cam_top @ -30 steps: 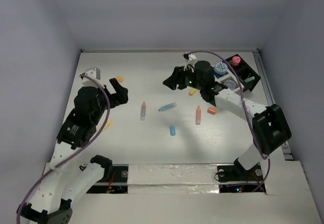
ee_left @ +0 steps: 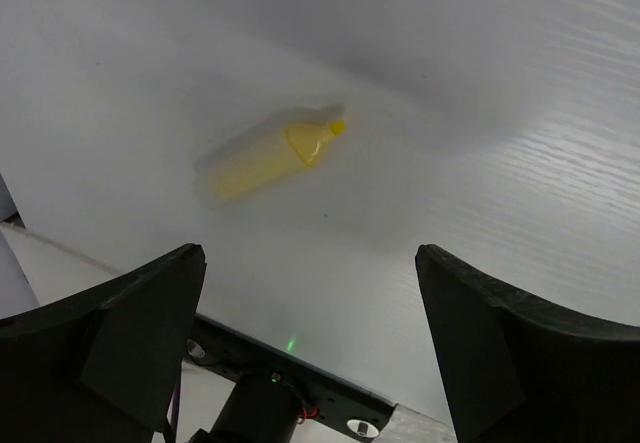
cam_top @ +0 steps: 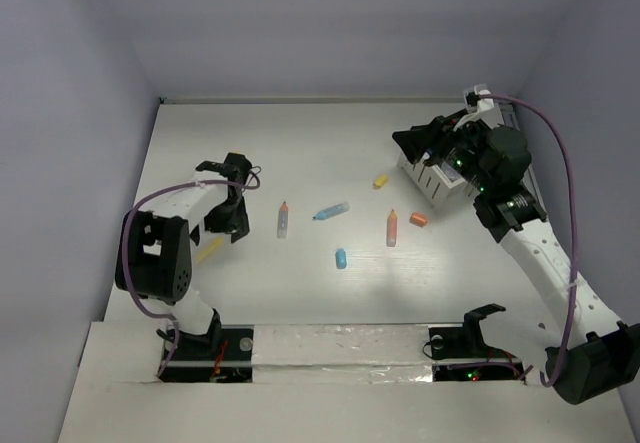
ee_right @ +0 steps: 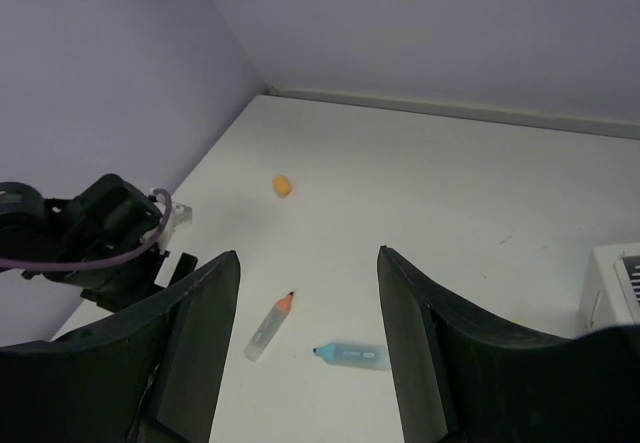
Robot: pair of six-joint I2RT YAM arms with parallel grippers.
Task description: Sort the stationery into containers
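Observation:
My left gripper is open above a yellow marker (ee_left: 262, 163), lying below and between its fingers in the left wrist view. My right gripper is open and raised near the white container (cam_top: 432, 185) at the back right, which the arm partly hides. On the table lie an orange-tipped marker (cam_top: 282, 220), a light blue marker (cam_top: 331, 211), an orange marker (cam_top: 391, 228), a blue piece (cam_top: 341, 259), a yellow piece (cam_top: 381, 180), an orange piece (cam_top: 419, 219) and another small orange piece (ee_right: 282, 185) at the back left.
Grey walls (cam_top: 340, 33) border the table on the back and sides. The middle back of the table (cam_top: 310, 133) is clear. A metal strip (cam_top: 340, 348) runs along the front edge.
My left gripper has moved down over the yellow marker. My right arm has moved right, over the containers at the back right, now covering much of them.

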